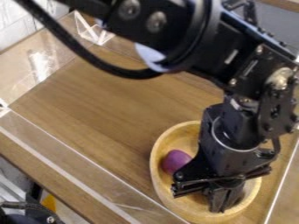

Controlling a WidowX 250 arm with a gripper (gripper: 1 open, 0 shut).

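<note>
My gripper [211,188] reaches down from the black arm into a yellow bowl [166,156] at the lower right of the camera view. A purple round object [177,161] lies in the bowl just left of the gripper. The fingertips are low in the bowl and mostly dark against each other; the gripper looks shut, and whatever may be under it is hidden.
The bowl stands on a wooden surface [100,109] with clear strips along its edges. The middle and left of the surface are clear. A clear plastic piece [91,28] sits at the back left, and cables show at the lower left.
</note>
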